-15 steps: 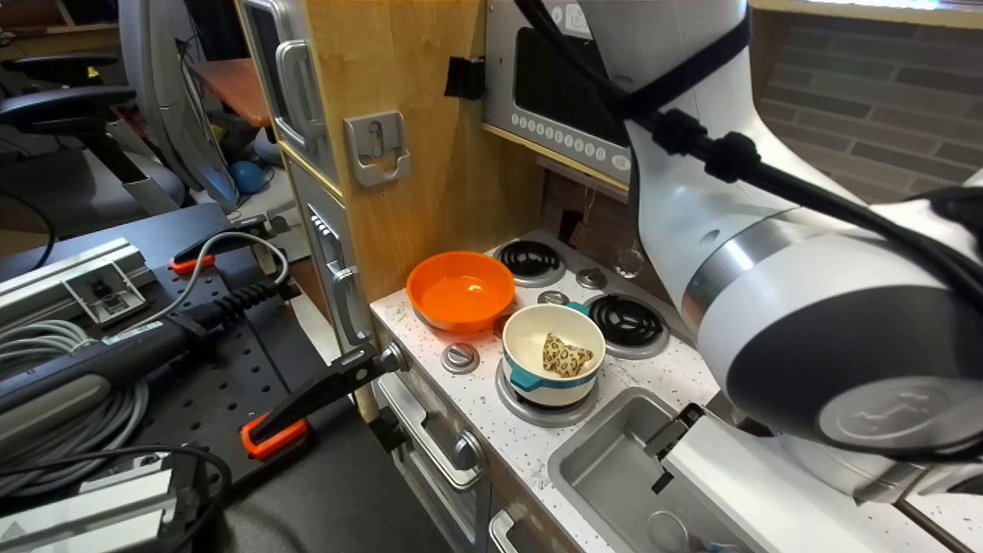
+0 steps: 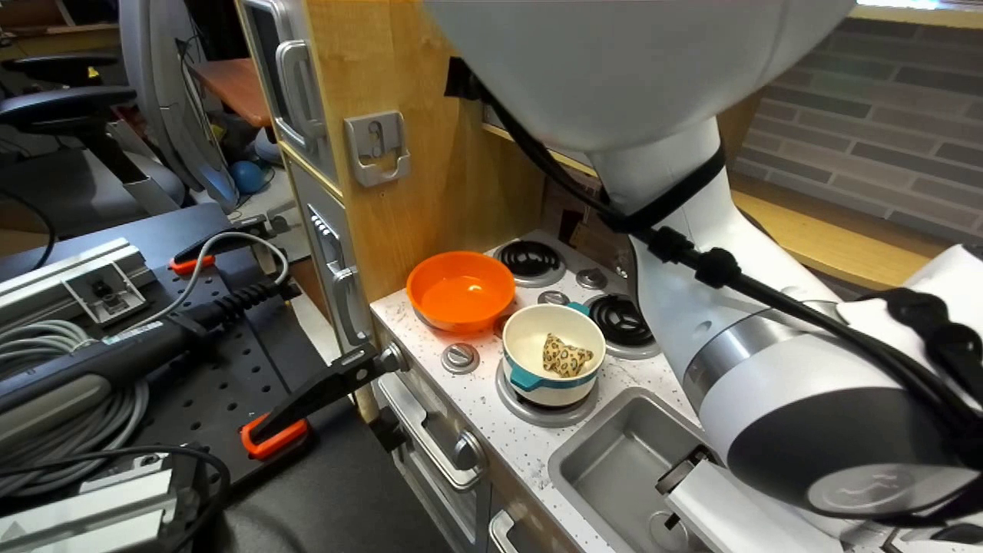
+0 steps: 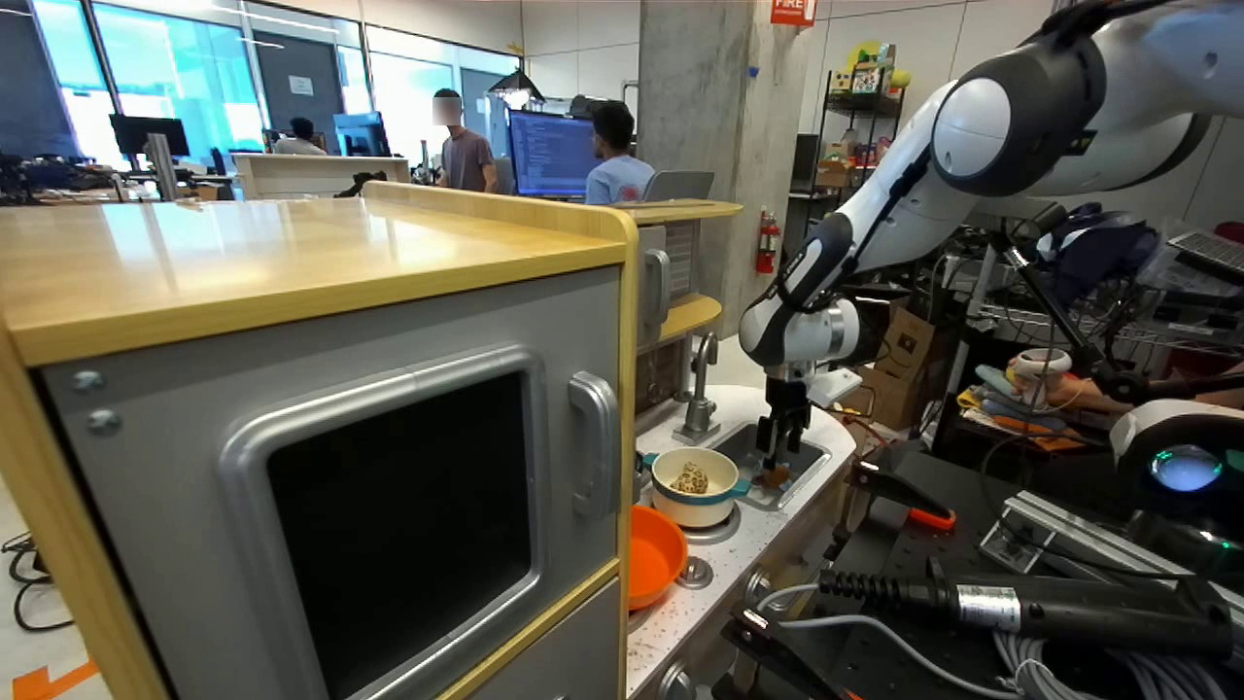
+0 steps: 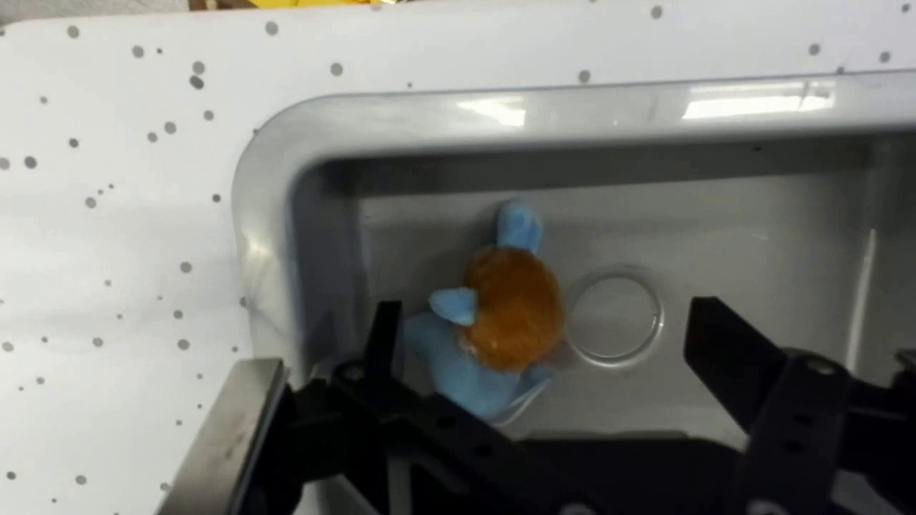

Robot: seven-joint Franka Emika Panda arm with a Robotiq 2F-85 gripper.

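Observation:
A plush toy (image 4: 512, 309) with a brown head and light blue ears and body lies in the grey sink (image 4: 738, 240), seen in the wrist view beside the round drain. My gripper is open above the sink, its fingers wide apart. The toy appears between them in that view, nearer the left finger, and no contact shows. In exterior view 2 the gripper (image 3: 783, 437) points down at the sink, with the toy's brown patch (image 3: 772, 477) below. A leopard-print piece (image 2: 564, 358) sits inside the cream and teal pot (image 2: 518, 341).
An orange bowl (image 2: 461, 287) stands on the stove left of the pot. The faucet (image 3: 700, 391) rises behind the sink. Sink walls close in around the gripper; the speckled counter (image 4: 111, 257) beside the sink is clear in the wrist view.
In exterior view 1 the arm has shifted, its upper part now covering the microwave. The gripper end has moved toward the front and lower over the sink. Pot and bowl have not moved.

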